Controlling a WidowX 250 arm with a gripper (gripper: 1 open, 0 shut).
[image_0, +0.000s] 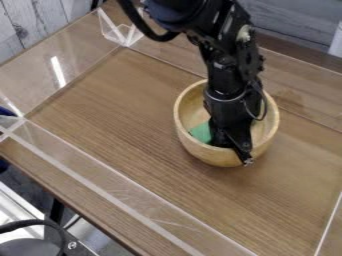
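My black gripper (238, 150) reaches down into a round wooden bowl (191, 110) at the right-centre of the table. A small green object (201, 131) lies in the bowl, left of the gripper and partly behind it. The fingertips are dark and overlap the bowl, so whether anything is between them is hidden.
The wooden table (107, 120) has clear room left of and in front of the bowl, with clear acrylic panels along its left and right parts. A grey wooden wall (294, 25) stands behind. A dark cable (34, 228) is at the lower left.
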